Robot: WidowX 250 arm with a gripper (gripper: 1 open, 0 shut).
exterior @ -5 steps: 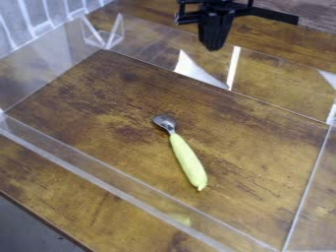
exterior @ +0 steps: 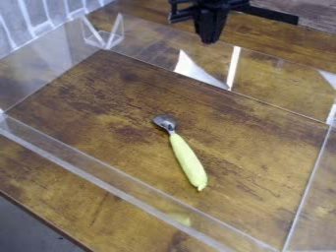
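A scoop with a metal head and a pale yellow handle (exterior: pixel 187 160) lies on the wooden floor inside a clear-walled box, near its middle, head toward the back left. My black gripper (exterior: pixel 210 35) hangs at the top of the view, above and behind the scoop, well apart from it. It looks shut, and I see nothing held in it.
Clear acrylic walls (exterior: pixel 79 162) surround the work area, with pale angled pieces at the back. The wooden table (exterior: pixel 46 187) extends beyond them. A grey wall with white brick-like lines (exterior: pixel 27 25) stands at the top left. The floor around the scoop is clear.
My gripper has moved slightly up and to the left. The scoop has not moved.
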